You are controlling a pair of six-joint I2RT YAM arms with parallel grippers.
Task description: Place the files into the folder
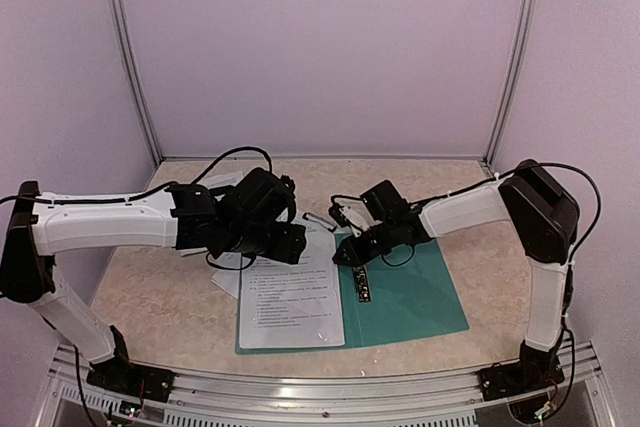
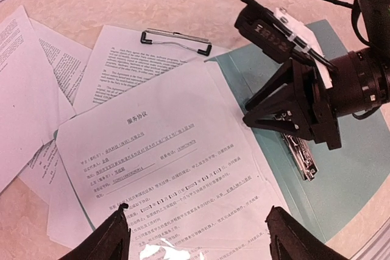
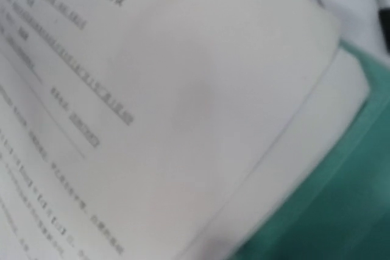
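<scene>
A teal folder [image 1: 410, 307] lies open with printed sheets [image 1: 290, 307] on its left half, also filling most of the right wrist view [image 3: 170, 120]. A metal clip strip [image 2: 297, 156] runs along its spine. My left gripper is open above the sheets, nothing between its fingers. My right gripper is low at the sheets' upper right edge by the clip; I cannot tell how far its fingers are apart or whether anything is between them.
More loose sheets [image 2: 24, 89] lie to the left and behind, with a thin metal clip bar [image 2: 177, 41] on them. Bare tabletop [image 1: 160, 307] shows at left and at right.
</scene>
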